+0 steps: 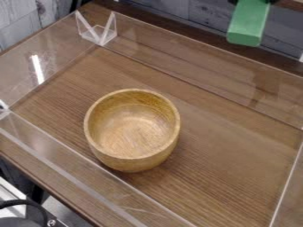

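Note:
A green block [247, 25] hangs at the top right, reaching up to the frame's edge. A dark shape at its upper end may be my gripper, mostly out of frame; its fingers cannot be made out. A round light wooden bowl [131, 136] stands on the wooden floor [225, 160], left of the middle and lower down.
Clear walls and a small clear plastic bracket [97, 32] line the upper left. Black cables [27, 207] lie outside at the lower left. The floor right of the bowl and behind it is clear.

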